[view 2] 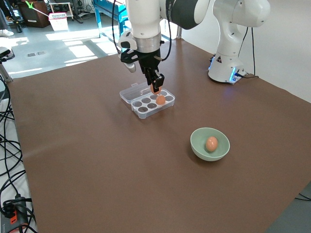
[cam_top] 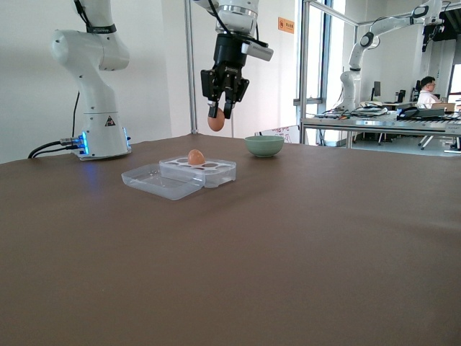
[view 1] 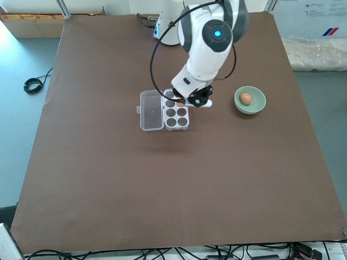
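Note:
My black gripper (cam_top: pixel 222 108) is shut on a brown egg (cam_top: pixel 216 122), held above a clear plastic egg box (view 2: pixel 146 109) with round cells and its lid (view 1: pixel 152 111) open. A second egg (cam_top: pixel 196 157) sits in a cell of the box. A pale green bowl (view 1: pixel 250 107) stands to the right in the left-camera view, holding one egg (view 2: pixel 211 143). In that view the gripper (view 1: pixel 199 98) is over the box's edge, and the held egg is mostly hidden.
The brown table (view 1: pixel 173 184) is otherwise clear. The white robot base (cam_top: pixel 101 137) stands at the back. Cables (view 2: pixel 9 160) run outside the table's edge.

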